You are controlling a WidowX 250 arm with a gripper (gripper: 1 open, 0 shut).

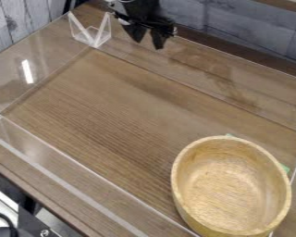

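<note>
My black gripper (150, 33) is at the top centre of the view, over the far part of the wooden table (107, 120), with its fingers apart and open. I see nothing between them. A large pale yellow round tub (231, 199) stands at the near right corner, well away from the gripper.
A clear, transparent piece (92, 30) stands at the far left of the table, left of the gripper. A wall runs along the back. The middle of the table is bare. Cables (3, 227) show beyond the near left edge.
</note>
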